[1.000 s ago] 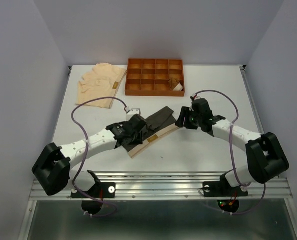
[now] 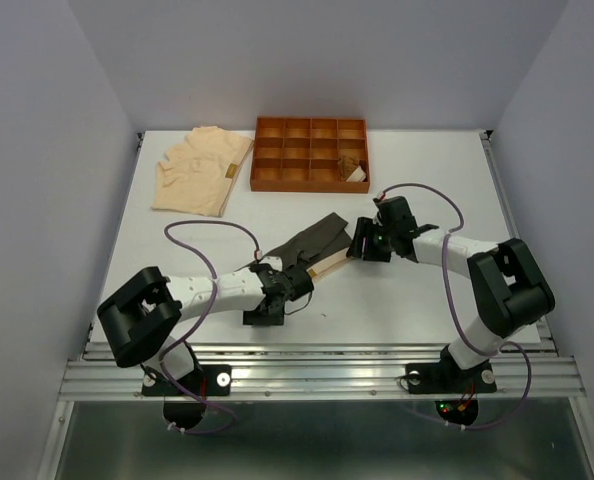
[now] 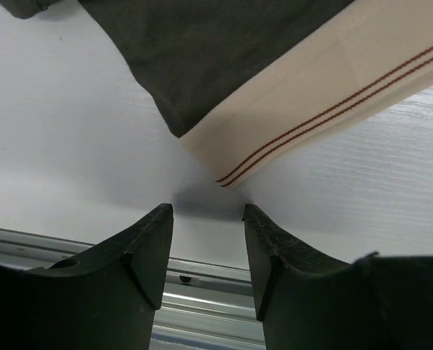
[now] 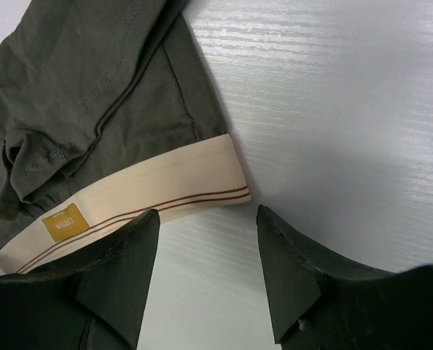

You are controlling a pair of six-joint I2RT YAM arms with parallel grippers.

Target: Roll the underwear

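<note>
The dark grey underwear [image 2: 322, 236] lies folded into a slanted strip at the table's middle, its cream waistband [image 2: 329, 264] along the near side. My left gripper is open just short of the waistband's left corner [image 3: 220, 164], with bare table between its fingers. In the right wrist view, the waistband's right corner [image 4: 227, 175] lies just ahead of my right gripper, which is open and holds nothing. A tan label [image 4: 65, 222] sits on the waistband. From above, the left arm hides the strip's left end.
A brown compartment box [image 2: 310, 186] stands at the back, one brown item [image 2: 348, 166] and something white in its right side. Peach garments [image 2: 199, 168] lie stacked at the back left. The table is clear at the right.
My left gripper has come towards the table's front edge and lower, from over the underwear to its near left corner. The right gripper has shifted only slightly. The underwear looks unmoved.
</note>
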